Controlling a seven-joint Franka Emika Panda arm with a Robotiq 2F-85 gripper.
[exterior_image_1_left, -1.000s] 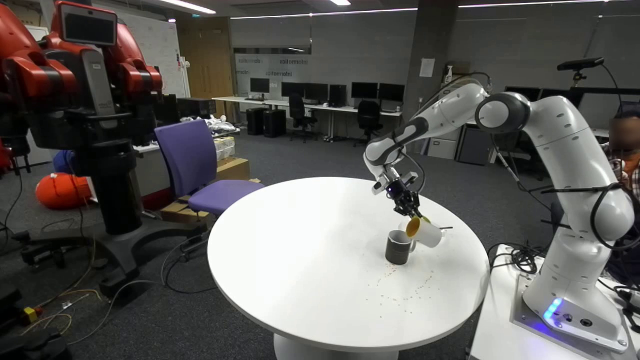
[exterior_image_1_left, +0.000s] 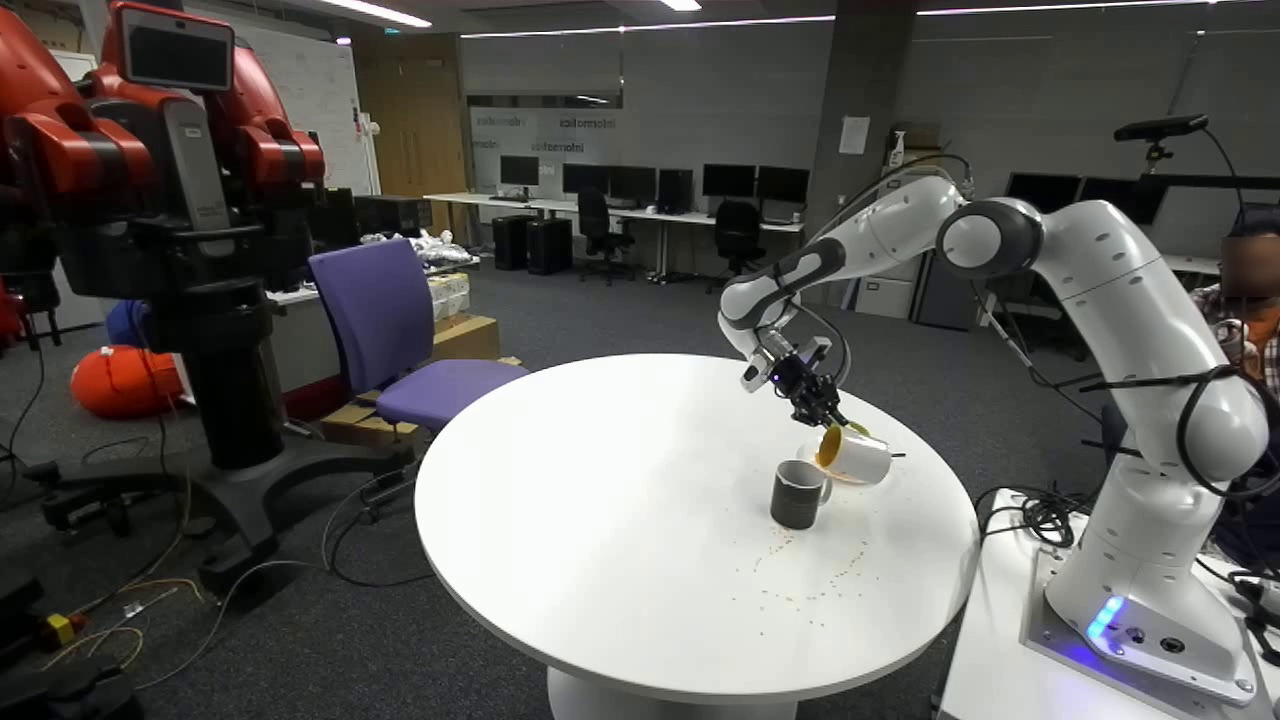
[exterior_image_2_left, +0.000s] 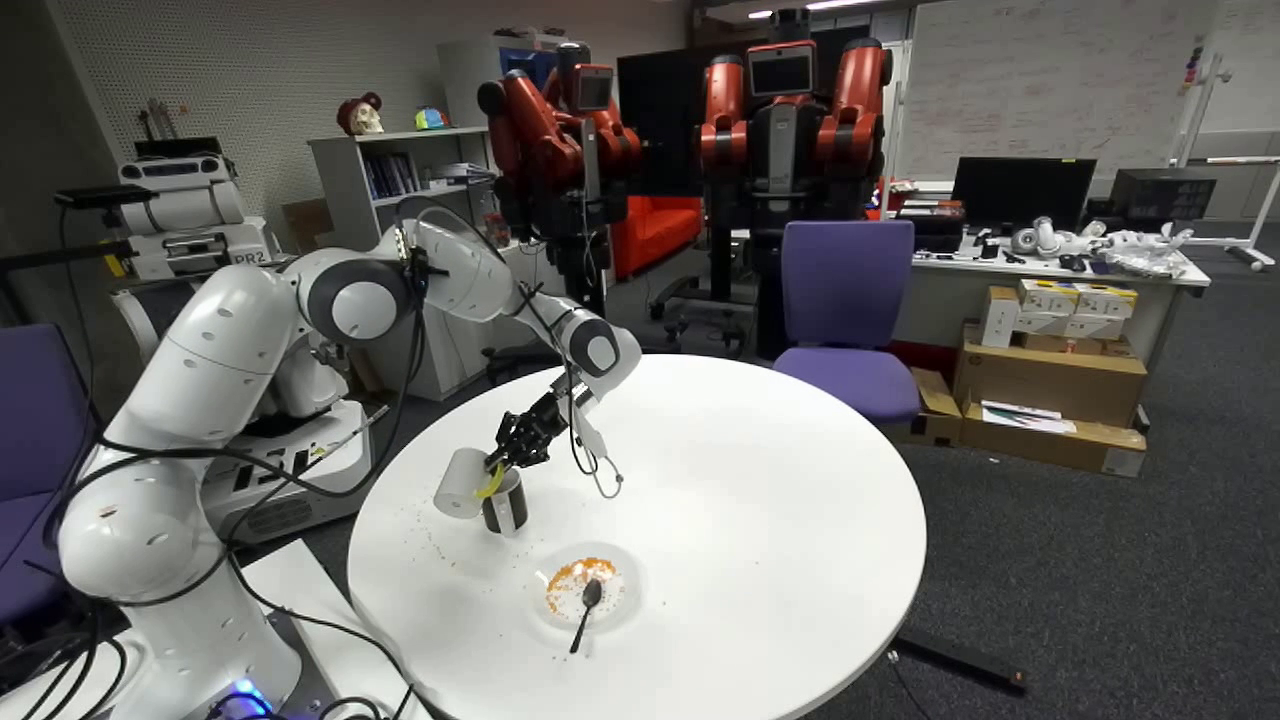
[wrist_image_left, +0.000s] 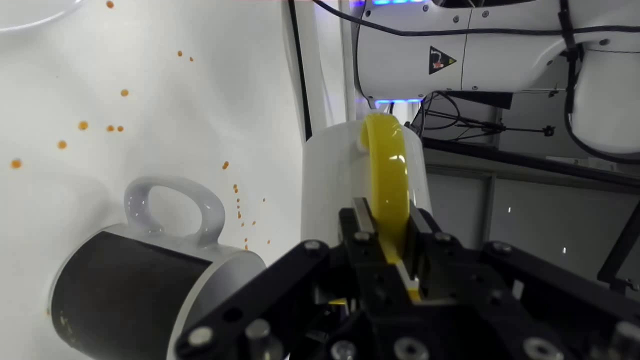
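Observation:
My gripper is shut on the yellow handle (wrist_image_left: 390, 174) of a white mug with a yellow inside. In exterior view 1 that white mug (exterior_image_1_left: 861, 458) is tipped nearly on its side above the table, its mouth toward a black-and-white mug (exterior_image_1_left: 797, 494). The black-and-white mug (wrist_image_left: 126, 294) stands upright on the table, its own handle toward the robot base. In exterior view 2 the held mug (exterior_image_2_left: 462, 482) overlaps the upright mug (exterior_image_2_left: 506, 504); whether they touch I cannot tell. What lies inside either mug is hidden.
Small orange bits (wrist_image_left: 83, 126) are scattered on the white table (exterior_image_1_left: 600, 516) around the upright mug. A shallow plate (exterior_image_2_left: 627, 606) holds more orange bits and a dark spoon (exterior_image_2_left: 588, 608). The table's far side from the robot base is clear.
The held white mug has turned to lie more level, its mouth less downward, and has shifted slightly. The arm has moved a little with it. The upright mug has stayed in place.

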